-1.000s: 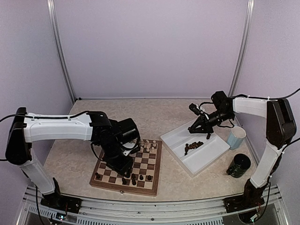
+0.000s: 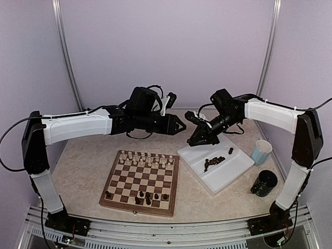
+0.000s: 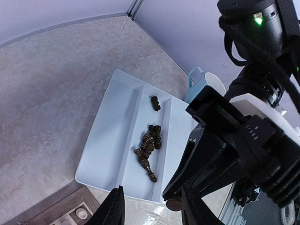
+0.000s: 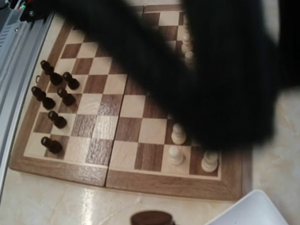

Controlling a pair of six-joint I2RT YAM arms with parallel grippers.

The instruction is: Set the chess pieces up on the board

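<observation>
The wooden chessboard holds white pieces along its back rows and several dark pieces near its front. My left gripper hangs above the table facing right, open with nothing between its fingers. My right gripper is close by it over the white tray's left part, shut on a dark chess piece, whose round end shows in the left wrist view and at the bottom of the right wrist view. More dark pieces lie in the tray's middle compartment.
The white tray stands right of the board. A light blue mug and a dark cup stand at the right edge. The table behind the board is clear.
My left gripper has risen from the board and moved right toward the right gripper. My right gripper has moved left and up from the tray toward it.
</observation>
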